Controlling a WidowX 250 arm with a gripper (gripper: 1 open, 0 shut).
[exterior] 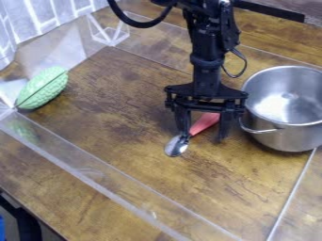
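My black gripper [201, 122] hangs low over a spoon with a red handle [205, 122] and a silver bowl end [178, 146], lying on the wooden surface. Its fingers straddle the handle area; whether they grip it is unclear. A steel pot [287, 113] stands just to the right, close against the gripper.
A green textured oval object [43, 88] lies at the far left. Clear plastic panels edge the wooden board [113, 132], with a white cloth at the upper left. The middle left of the board is free.
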